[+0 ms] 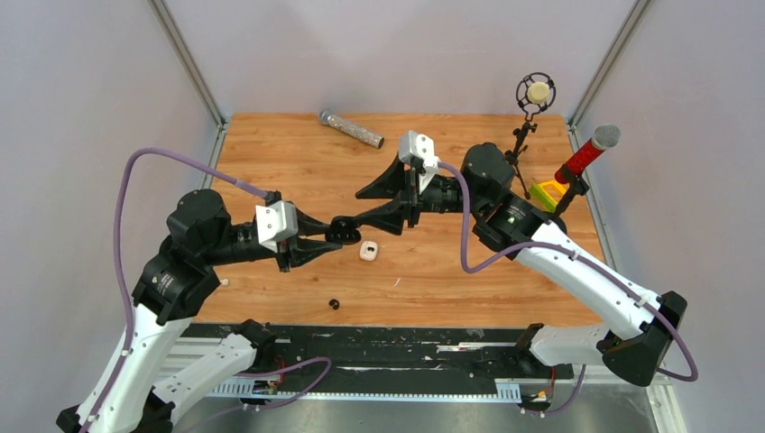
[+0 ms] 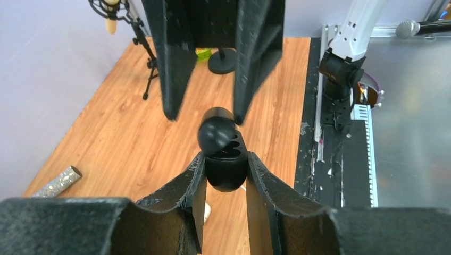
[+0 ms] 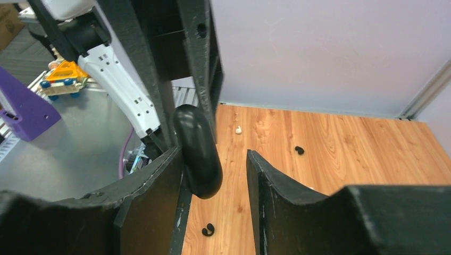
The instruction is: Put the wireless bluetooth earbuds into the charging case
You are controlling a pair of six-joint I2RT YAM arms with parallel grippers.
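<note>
My left gripper (image 1: 334, 236) is shut on the black charging case (image 2: 227, 172), held up above the table. The lid (image 2: 215, 130) looks raised, with dark wells showing beside it. My right gripper (image 1: 358, 207) stands open just to the right, its fingers (image 2: 247, 79) spread, one tip close to the lid; whether it touches cannot be told. Nothing shows gripped between its fingers in the right wrist view, where the case shows its rounded side. A pair of small black pieces, looking like earbuds (image 3: 208, 229), lies on the wooden table.
A white case (image 1: 369, 251) lies on the table below the grippers. Another dark bit (image 3: 299, 150) and a small white piece (image 3: 238, 129) lie further off. A glittery tube (image 1: 352, 129) lies at the back. A tripod (image 1: 518, 153) and red microphone (image 1: 585, 162) stand at right.
</note>
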